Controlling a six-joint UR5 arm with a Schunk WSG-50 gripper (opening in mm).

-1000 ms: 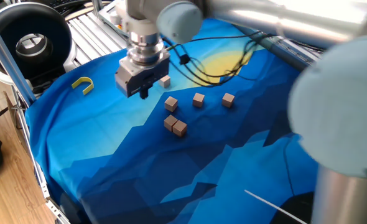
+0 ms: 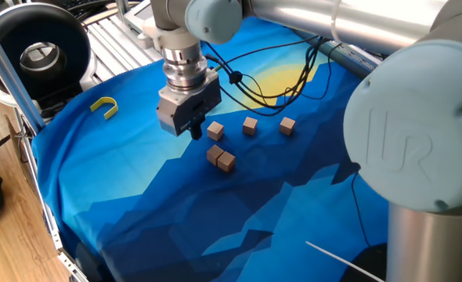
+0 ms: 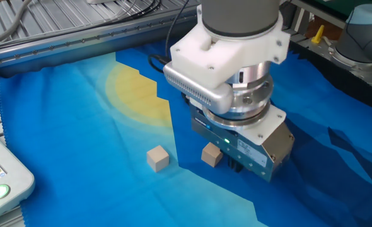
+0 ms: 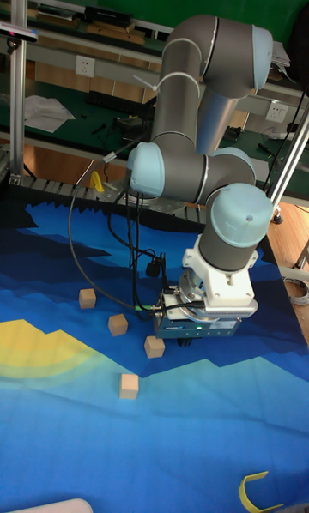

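My gripper (image 2: 196,133) points down beside a small wooden cube (image 2: 215,131), in exterior view 1 just left of it. Its dark fingers look like one short stub there, so whether they are apart cannot be told. Two more cubes stand in a loose row to the right, a middle cube (image 2: 250,125) and an end cube (image 2: 287,125). In front sits a close pair of cubes, the left one (image 2: 214,155) and the right one (image 2: 226,161). Another cube (image 3: 158,158) rests on the light blue area; the gripper body hides it in exterior view 1.
A blue patterned cloth (image 2: 153,227) covers the table, mostly bare towards the front. A yellow curved piece (image 2: 104,106) lies at the left. Black cables (image 2: 294,82) hang from the arm behind the cubes. A tablet-like device (image 3: 3,189) stands at the cloth's edge.
In exterior view 1 my gripper has shifted right and downward in the picture, closer to the cubes. Its body now covers the rear cube. The visible cubes have stayed put.
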